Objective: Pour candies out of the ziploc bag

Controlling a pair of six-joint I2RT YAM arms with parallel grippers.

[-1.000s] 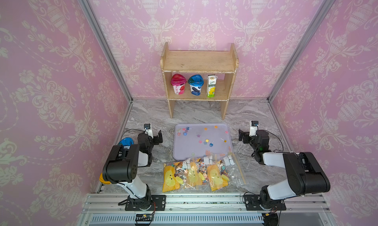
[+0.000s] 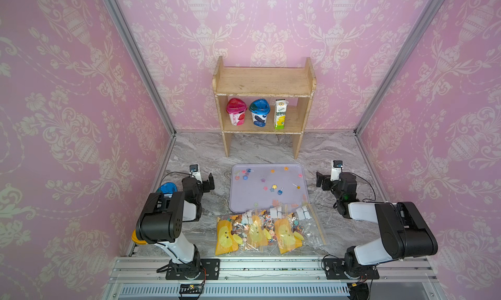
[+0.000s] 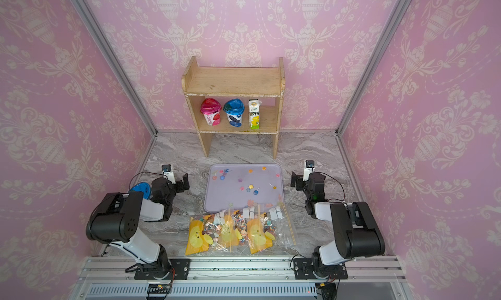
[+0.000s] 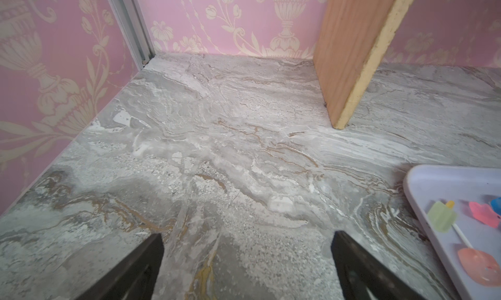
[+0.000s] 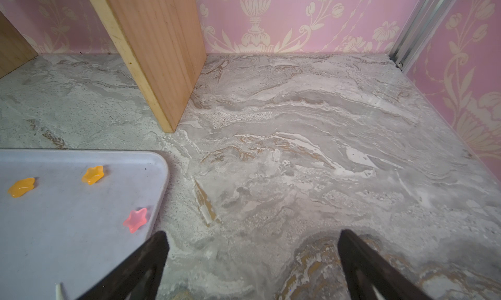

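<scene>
Several clear ziploc bags (image 2: 313, 232) lie overlapping along the front of the table, mixed with yellow packets (image 2: 225, 237) and small colourful contents; which bag holds what is hard to tell. Their upper edges overlap the front rim of a pale lilac tray (image 2: 242, 198). Scattered over that tray are small candies (image 2: 279, 192) in star and lollipop shapes. To the tray's left, my left gripper stands open above bare table, empty. My right gripper is open and empty too, over bare marble on the tray's right.
Behind the tray stands a wooden shelf (image 2: 266, 80) bearing a pink-lidded tub (image 2: 236, 112), a blue-lidded tub (image 2: 259, 113) and a carton (image 2: 280, 115). A blue round item (image 3: 141, 189) and a yellow one (image 2: 137, 238) sit by the left arm. Marble is clear either side of the tray.
My left gripper has shifted very slightly to the left. The right arm, bags, tray and candies look the same.
</scene>
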